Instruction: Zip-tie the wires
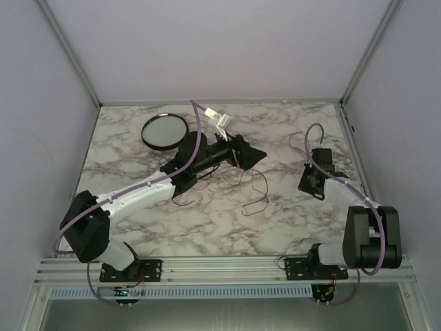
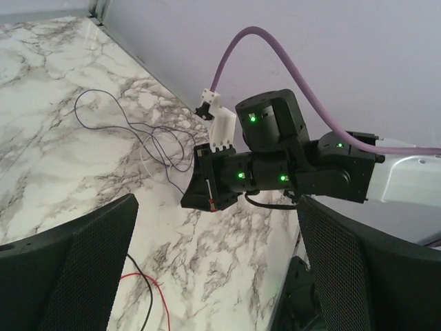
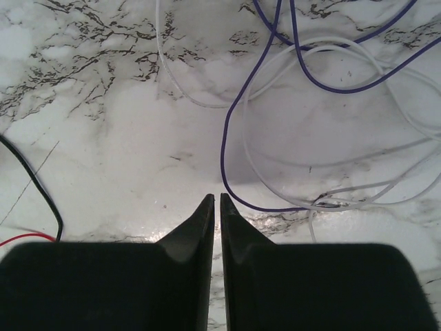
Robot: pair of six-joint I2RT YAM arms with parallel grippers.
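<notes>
My left gripper [image 1: 249,156] hangs open over the middle of the table, above red [image 2: 161,296] and black [image 2: 147,303] wires lying loose on the marble. My right gripper is low over the table's right side, fingertips together; I cannot tell whether anything is between them. Just ahead of its tips lie blue-purple wires [image 3: 222,158] and white wires [image 3: 245,141] in loose loops. A black wire [image 3: 41,189] and a red wire lie to its left. I see no zip tie clearly.
A round dark-rimmed dish [image 1: 144,138] sits at the back left. The marble table [image 1: 110,158] is bordered by walls and a metal front rail [image 1: 207,272]. The back middle and front left are mostly clear.
</notes>
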